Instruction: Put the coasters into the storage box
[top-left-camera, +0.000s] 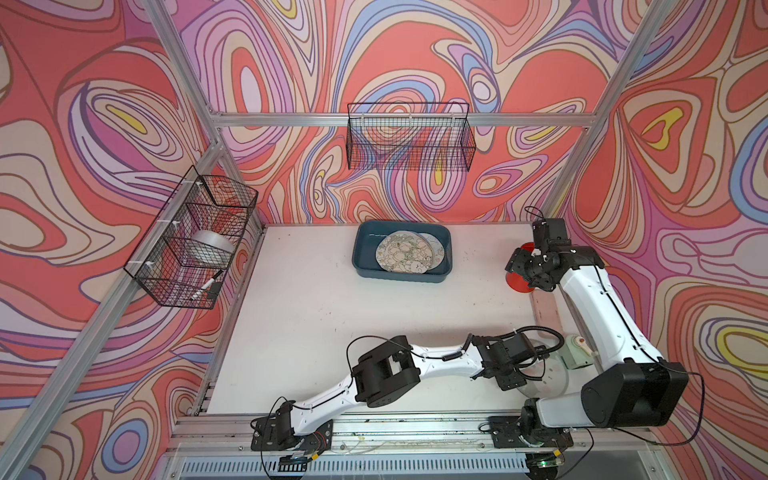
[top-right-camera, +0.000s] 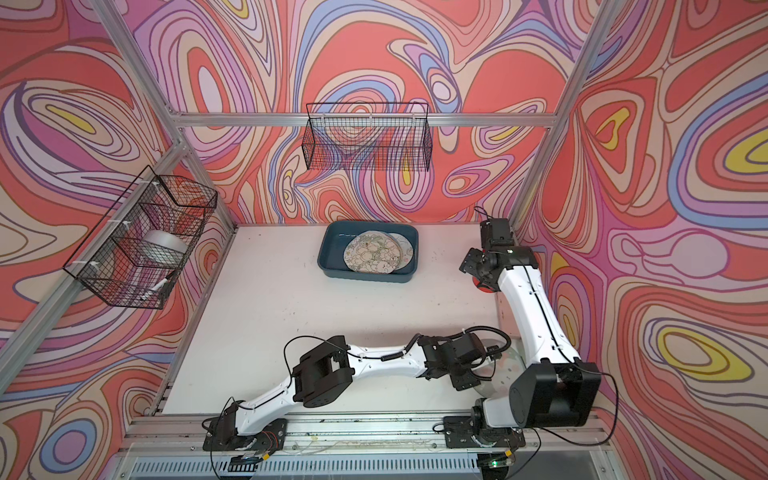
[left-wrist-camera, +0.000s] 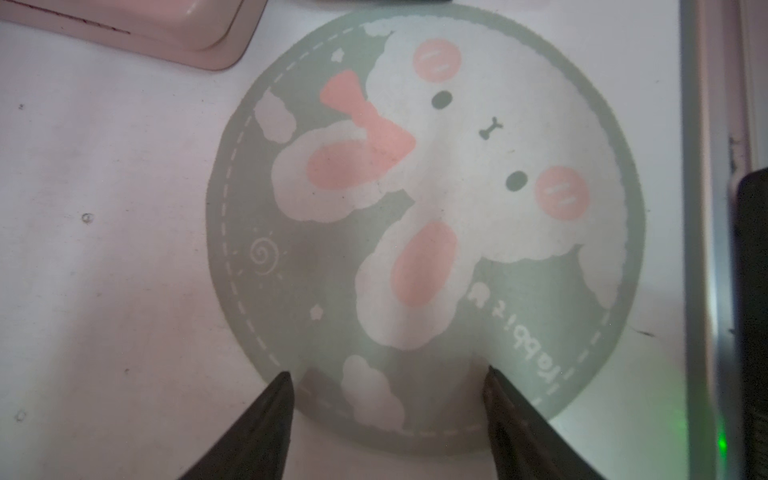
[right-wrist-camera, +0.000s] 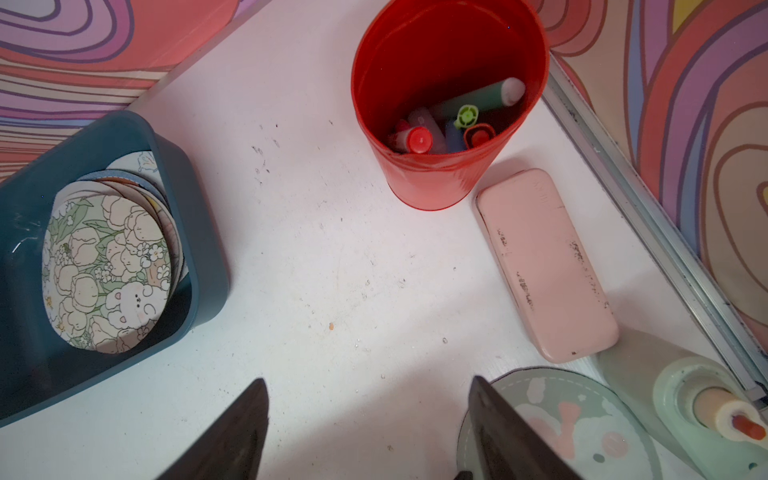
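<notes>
A round green coaster with a white rabbit lies on the table's front right. My left gripper is open low over its edge, nothing seen between the fingers. Several round patterned coasters lie stacked in the dark teal storage box at the table's back middle. My right gripper hangs open above the table's back right, beside the red bucket, with the green coaster below it at the lower right of the right wrist view.
A red bucket of markers, a pink case and a pale green bottle line the right edge. Wire baskets hang at back and left. The table's left and middle are clear apart from the storage box and my left arm lying across the front.
</notes>
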